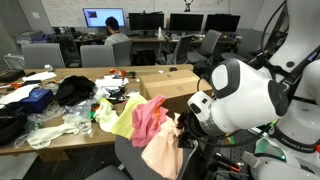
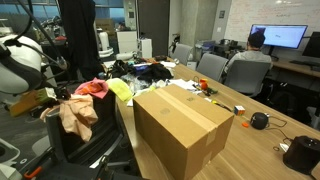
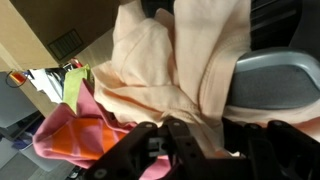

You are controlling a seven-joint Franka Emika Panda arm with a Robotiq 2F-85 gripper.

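Observation:
A peach cloth (image 1: 160,156) hangs over the dark office chair (image 2: 66,148), its upper part bunched up at my gripper (image 2: 62,96). In the wrist view, folds of the peach cloth (image 3: 165,75) run down between the dark fingers at the lower edge, and my gripper is shut on them. Beside it, a pink cloth (image 1: 149,122) with an orange patch lies over the chair back. A yellow-green cloth (image 1: 127,118) rests next to the pink one, farther from my gripper. The fingertips are partly hidden by fabric.
A large cardboard box (image 2: 183,128) stands on the wooden table (image 2: 255,150) close to the chair. Clothes, bags and small items (image 1: 75,92) cover the table's other end. A person (image 2: 250,68) sits at a desk behind.

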